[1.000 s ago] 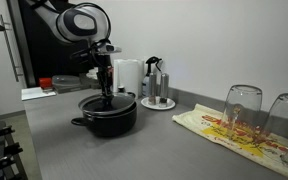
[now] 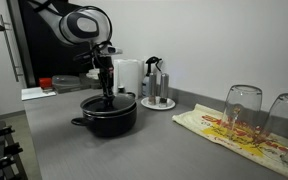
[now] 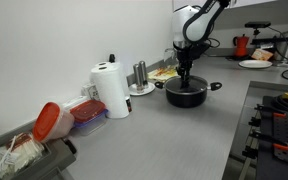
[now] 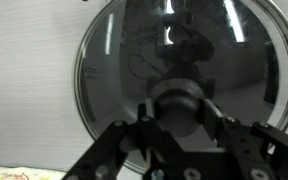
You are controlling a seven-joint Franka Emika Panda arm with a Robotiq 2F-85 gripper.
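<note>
A black pot (image 2: 109,125) with two side handles stands on the grey table. Its glass lid (image 4: 134,55) has a silver metal rim and a round black knob (image 4: 178,104). The lid is at the pot's top and looks slightly tilted in exterior view 1; whether its rim is seated all the way round, I cannot tell. From above, my gripper is shut on the knob, with a finger on either side. In exterior view 2 the gripper (image 3: 184,82) comes straight down over the pot (image 3: 187,96). The pot's inside is hidden.
Behind the pot stand a paper towel roll (image 2: 128,76) and a white plate (image 2: 158,103) with shakers and bottles. Two upturned glasses (image 2: 242,106) rest on a yellow-patterned cloth (image 2: 209,124) at the right. The table's front middle is clear.
</note>
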